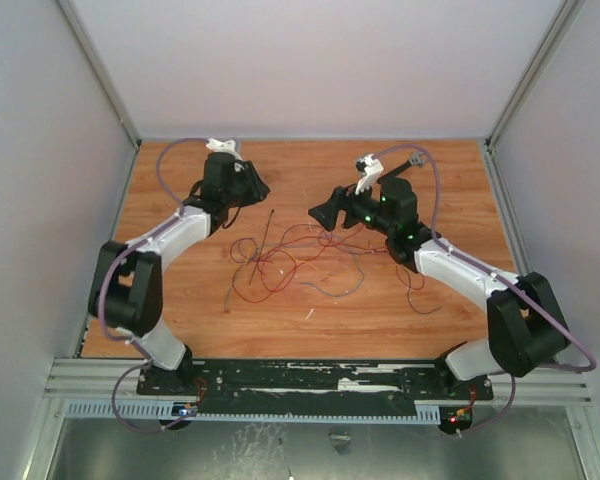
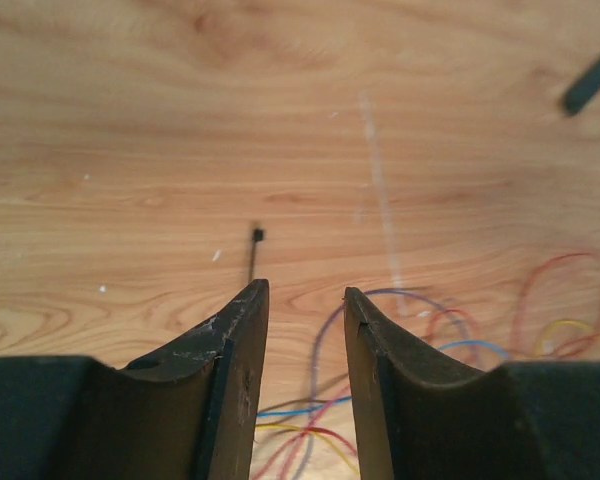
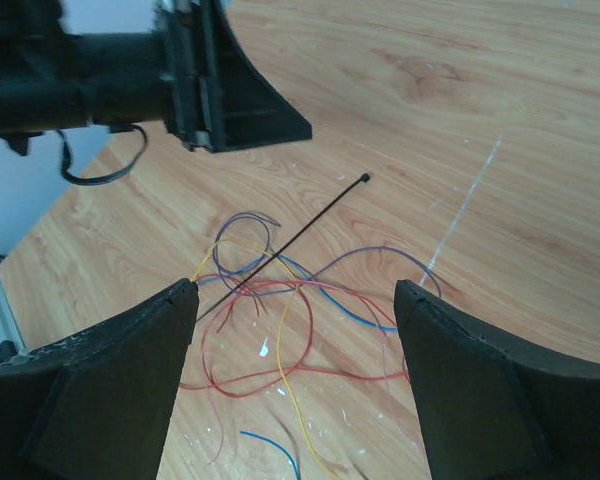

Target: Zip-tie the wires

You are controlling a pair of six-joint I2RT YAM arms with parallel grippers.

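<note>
Red, blue and yellow wires [image 1: 290, 265] lie loosely tangled mid-table, with several loops. A black zip tie [image 3: 320, 214] lies diagonally across their left part, its head toward the back. My left gripper [image 1: 255, 188] hangs behind the zip tie's head end, open; in the left wrist view its fingertips [image 2: 260, 295] appear just beside the tie. My right gripper [image 1: 332, 210] is open over the back of the wire tangle, facing left, with nothing between its fingers.
A black tool [image 1: 398, 172] with a metal end lies at the back right. The back middle and front of the wooden table [image 1: 200, 320] are mostly bare. White walls stand around it.
</note>
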